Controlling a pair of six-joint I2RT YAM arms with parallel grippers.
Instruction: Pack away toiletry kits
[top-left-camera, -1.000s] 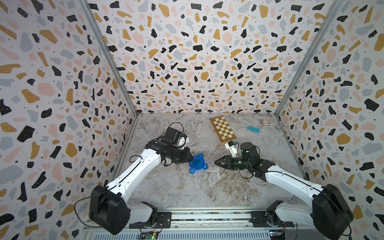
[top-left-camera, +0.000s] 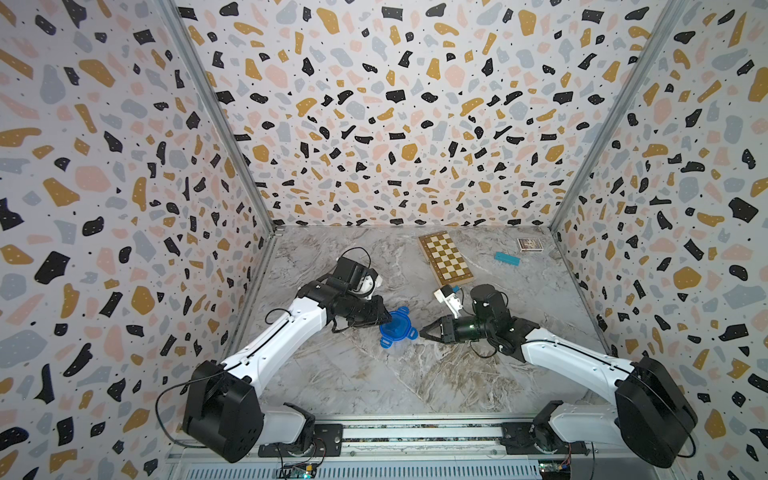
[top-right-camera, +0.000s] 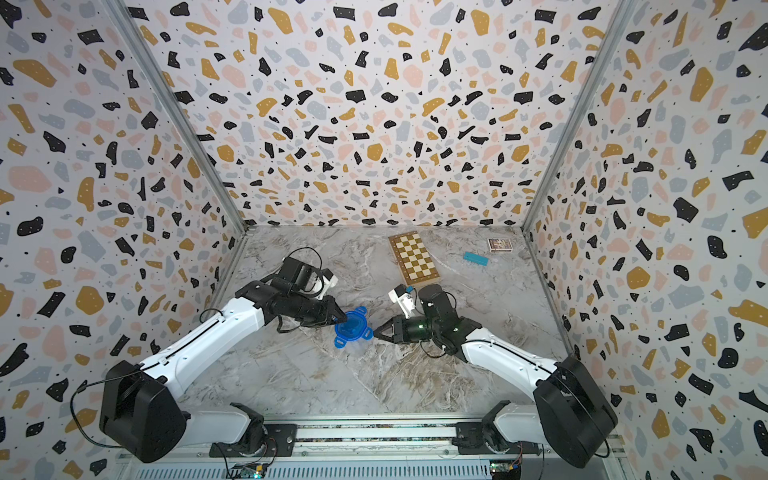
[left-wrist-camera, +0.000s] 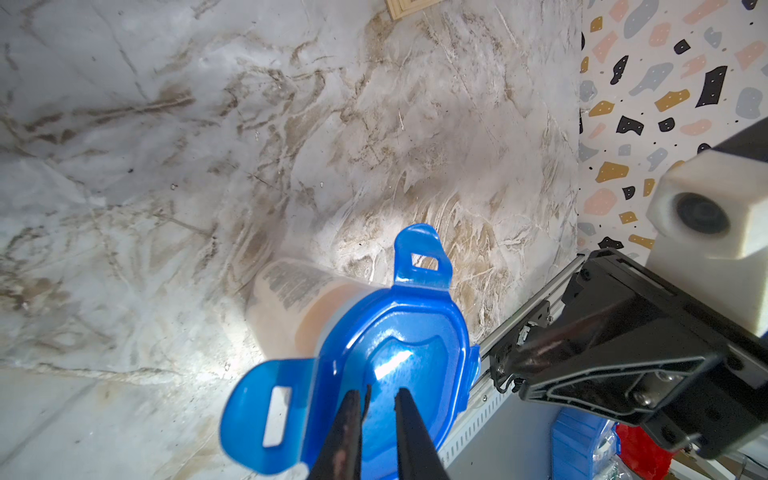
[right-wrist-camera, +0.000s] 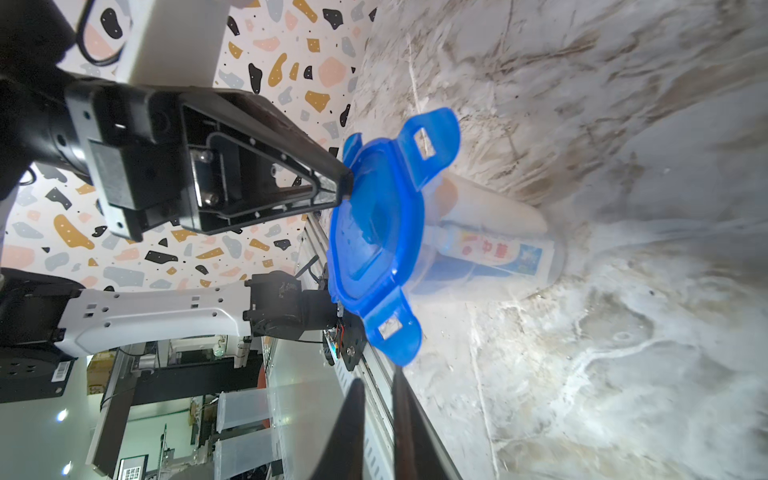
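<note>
A clear round container (right-wrist-camera: 448, 284) stands on the table, its blue lid (right-wrist-camera: 369, 220) covering the top and side tabs (left-wrist-camera: 420, 254) sticking out. Through its wall shows a white-and-blue labelled packet (right-wrist-camera: 488, 246). My left gripper is slightly open at the left side of the lid, its fingertips in front of the blue surface; the right wrist view shows this gripper's tip against or very near the lid edge. My right gripper, narrowly open and empty, is just right of the lid's right tab in the top left view.
Behind the container lies a chessboard (top-left-camera: 448, 257). A teal box (top-left-camera: 506, 258) and a card pack (top-left-camera: 529, 245) are at the back right. Bare marble table (top-left-camera: 384, 388) lies in front, ending at the metal front rail (top-left-camera: 424, 424).
My right gripper has moved left and slightly forward, nearer the lid. The left arm and lid shifted slightly right.
</note>
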